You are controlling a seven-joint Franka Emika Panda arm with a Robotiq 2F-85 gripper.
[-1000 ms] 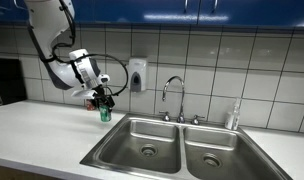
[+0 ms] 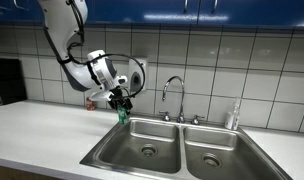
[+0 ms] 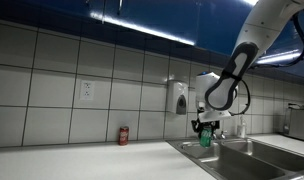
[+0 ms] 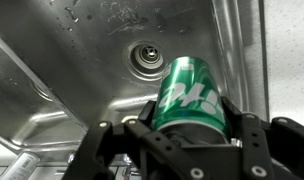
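A green can (image 4: 191, 95) with white lettering fills the space between the fingers of my gripper in the wrist view, and the fingers are shut on it. From above, its curved side faces the camera. In exterior view 1 the gripper (image 2: 120, 103) holds the can (image 2: 123, 116) near the back left corner of the sink. Exterior view 2 shows the can (image 3: 205, 139) hanging below the gripper over the near end of the sink (image 3: 222, 162). Below it in the wrist view is a basin with a round drain (image 4: 146, 57).
A red can (image 3: 123, 135) stands alone on the counter (image 3: 82, 163). A tall faucet (image 2: 174, 92) rises behind the two-basin sink, with a clear bottle (image 2: 233, 115) to its right. A soap dispenser (image 3: 177, 97) is on the tiled wall. The left counter is largely free.
The arm has moved to the right with the green can, from over the left counter to the sink's left basin edge. The can has stayed in the gripper.
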